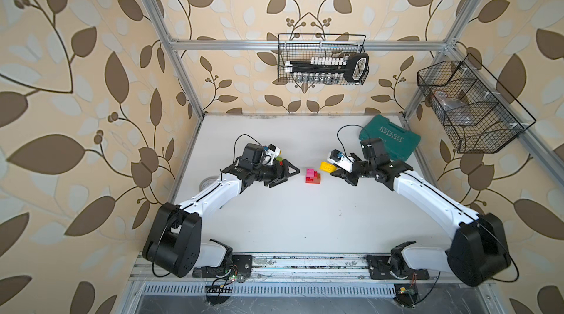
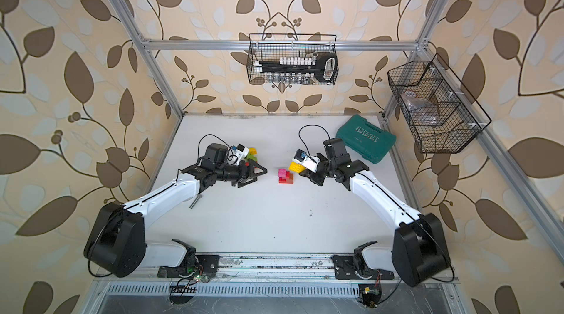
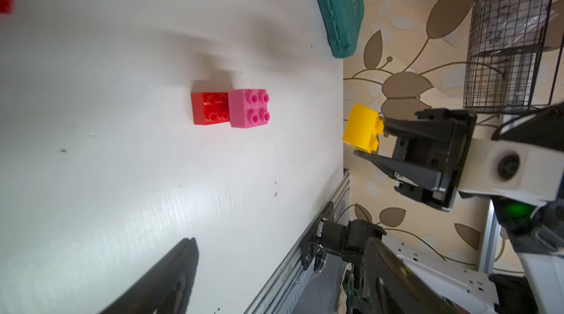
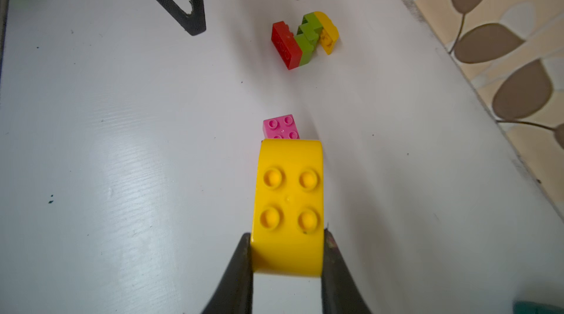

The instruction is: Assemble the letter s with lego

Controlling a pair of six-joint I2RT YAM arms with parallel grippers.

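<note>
In my right gripper, shut on it, is a yellow brick (image 4: 288, 202) with its studs facing the camera, held above the table. Below and beyond it on the table sits a pink brick (image 3: 249, 108) joined to a red brick (image 3: 210, 108). To their left my left gripper (image 1: 288, 174) stands open with nothing between its fingers. Another stack lies further back left: a red brick (image 4: 286, 45), green bricks (image 4: 307, 35) and a yellow piece (image 4: 327, 33) in a stepped line. The left arm partly covers that stack in the top left view.
A green case (image 1: 390, 137) rests at the table's back right. Wire baskets (image 1: 323, 58) hang on the wall above. The front of the white table (image 1: 299, 220) is bare. Both grippers stand close around the pink and red bricks.
</note>
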